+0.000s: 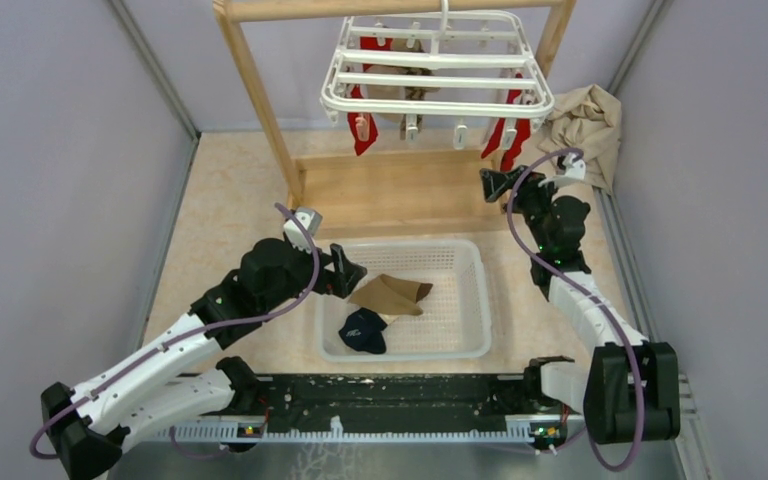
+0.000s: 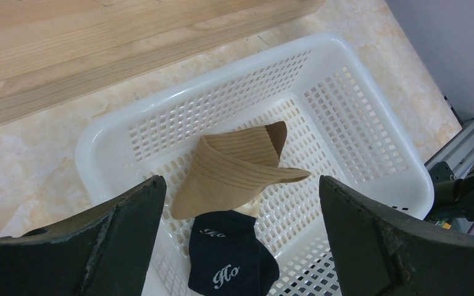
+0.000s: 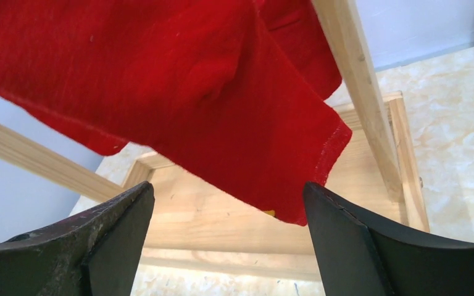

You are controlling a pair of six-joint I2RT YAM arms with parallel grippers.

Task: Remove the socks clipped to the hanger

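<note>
Red socks [image 1: 505,130] hang from clips at the right front of the white hanger [image 1: 438,83]. More red [image 1: 362,130] and beige socks [image 1: 385,88] hang on its left side. Up close in the right wrist view, a red sock [image 3: 222,111] droops across the picture, its tip near one finger. My right gripper [image 1: 493,185] is just below the right-hand red socks, fingers apart, not closed on cloth. Over the left part of the basket my left gripper [image 1: 348,270] stands open and empty. A brown sock [image 2: 234,169] and a navy sock [image 2: 228,256] lie in the white basket [image 1: 475,300].
A wooden frame [image 1: 255,95] carries the hanger, its posts standing on either side. Beige cloth [image 1: 582,130] is heaped at the back right. The basket's right half is bare.
</note>
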